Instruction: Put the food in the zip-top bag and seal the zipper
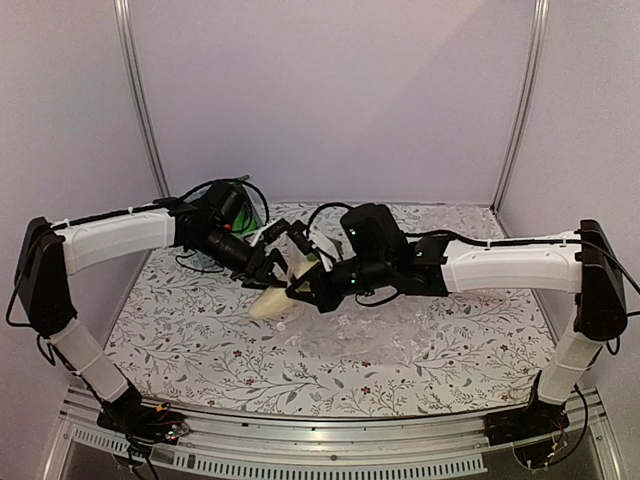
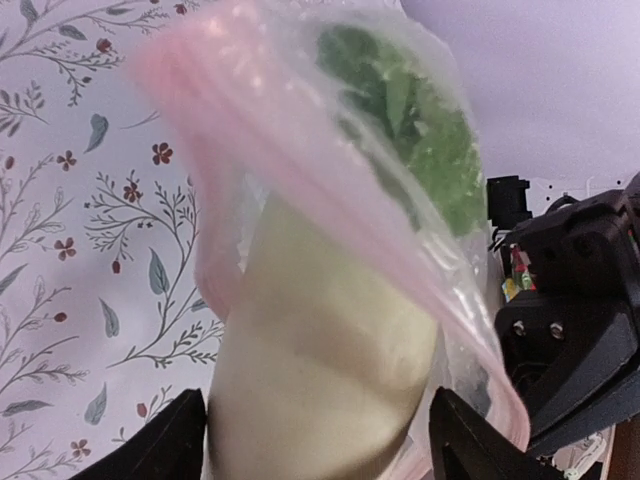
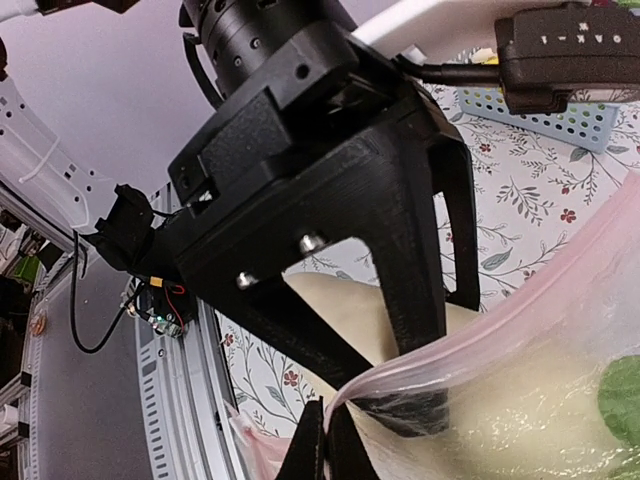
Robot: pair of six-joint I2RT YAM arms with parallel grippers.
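The long pale food [image 2: 320, 350] has its far end inside the clear zip top bag [image 1: 370, 335], and green [image 2: 410, 125] shows through the plastic. Its near end [image 1: 266, 305] sticks out of the mouth at the left. On both sides of the food stand the fingers of my left gripper, and whether they press on it is unclear. My right gripper is shut on the pink-edged rim of the bag [image 3: 450, 350], which rises beside the left fingers [image 3: 385, 240].
At the back left, a basket with green and yellow contents stands behind my left arm. Both grippers are close together at the bag's mouth. Patterned table [image 1: 200, 370] lies clear at the front left.
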